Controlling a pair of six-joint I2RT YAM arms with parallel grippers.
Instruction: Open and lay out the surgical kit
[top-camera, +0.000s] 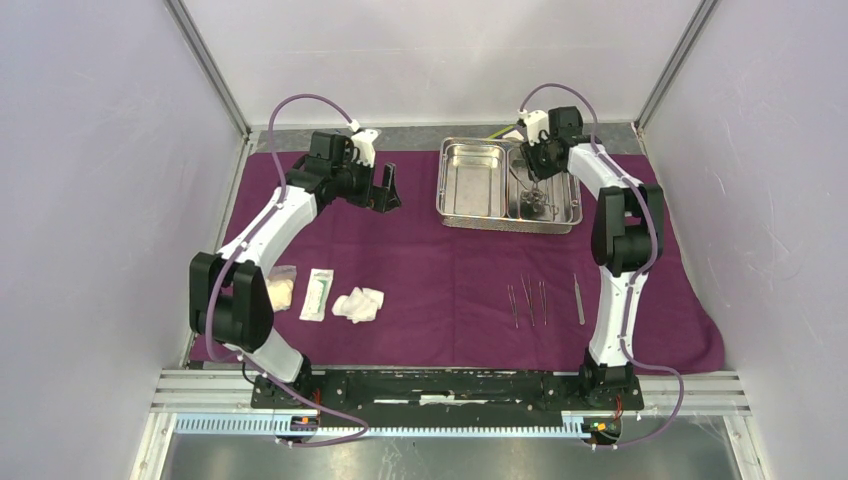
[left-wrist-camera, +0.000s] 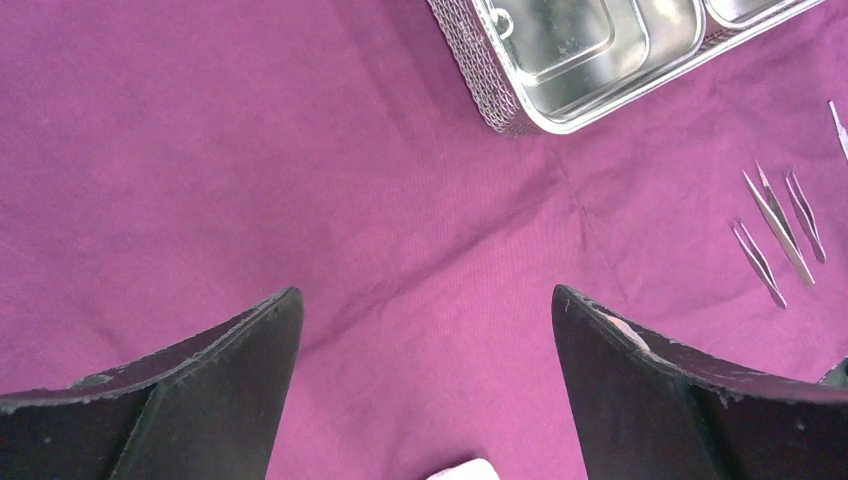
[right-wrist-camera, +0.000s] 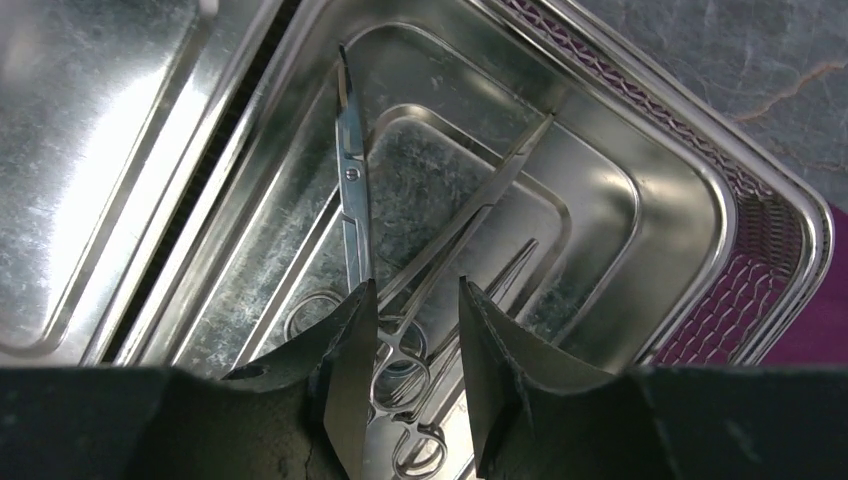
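Note:
A two-compartment steel tray (top-camera: 471, 215) stands at the back right of the purple cloth. Its right compartment holds scissors (right-wrist-camera: 352, 180) and several ringed instruments (right-wrist-camera: 470, 210); the left one looks empty. My right gripper hangs open just over these instruments, nothing clearly held. My left gripper is open above bare cloth, left of the tray. Several tweezers (top-camera: 529, 300) and a slim handle (top-camera: 578, 300) lie in a row at the front right.
A bagged item (top-camera: 280, 293), a flat packet (top-camera: 317, 294) and folded white gauze (top-camera: 358, 304) lie at the front left. The middle of the cloth (top-camera: 430, 280) is clear. Walls bound both sides.

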